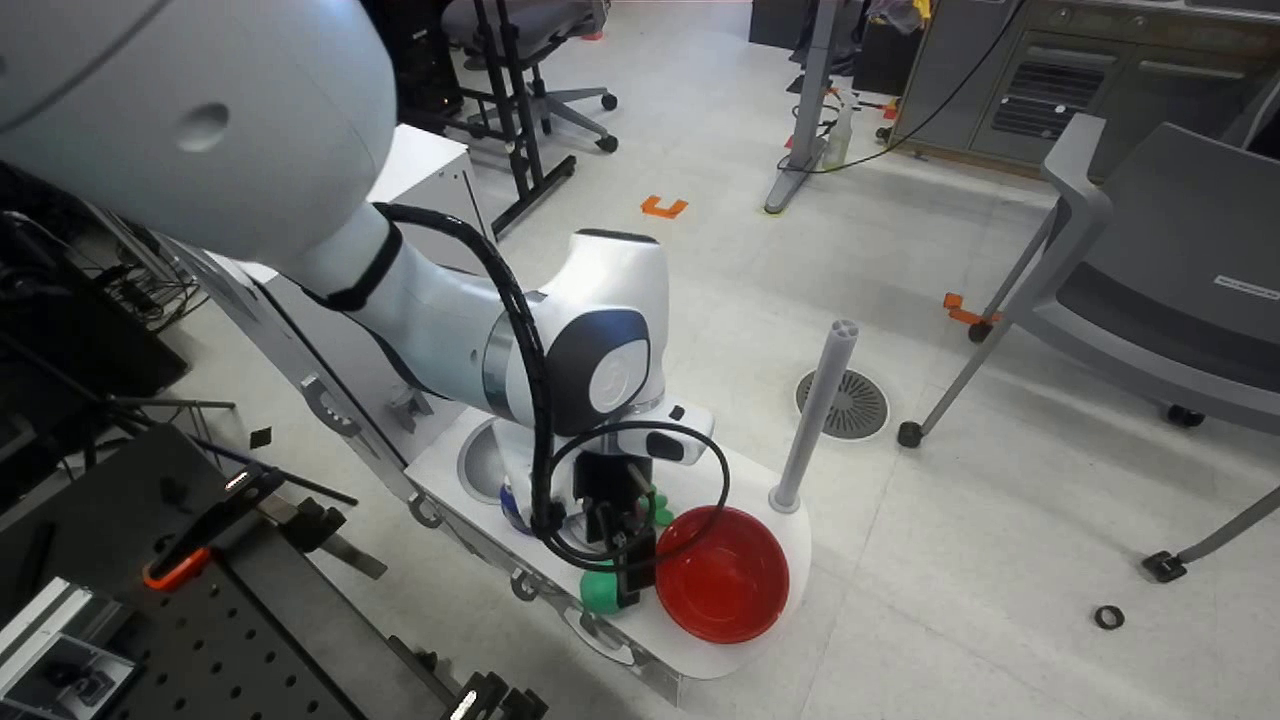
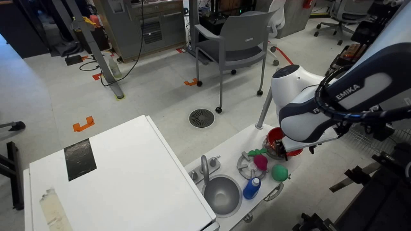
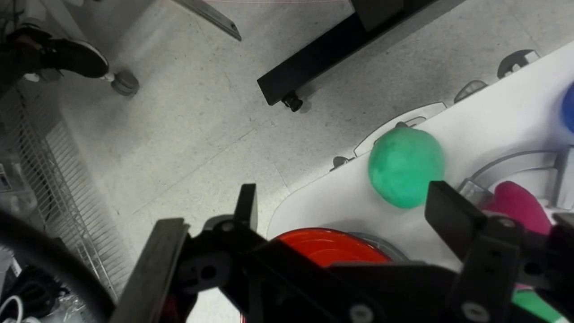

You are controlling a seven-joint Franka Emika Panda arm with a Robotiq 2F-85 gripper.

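Note:
My gripper is open, with nothing held between its fingers. It hangs low at the red bowl, near the bowl's side toward the green ball. In the wrist view the gripper's body covers most of the bowl; only part of its rim and inside shows. The green ball rests on the white counter by its edge, beyond the fingertips. A pink vegetable with green leaves lies on the grey burner ring. Beside the sink is a blue bottle with a pale cap.
A grey sink with a faucet takes up the counter's other end. Close behind the bowl rises a grey post. The white counter ends in a rounded edge with open floor beyond.

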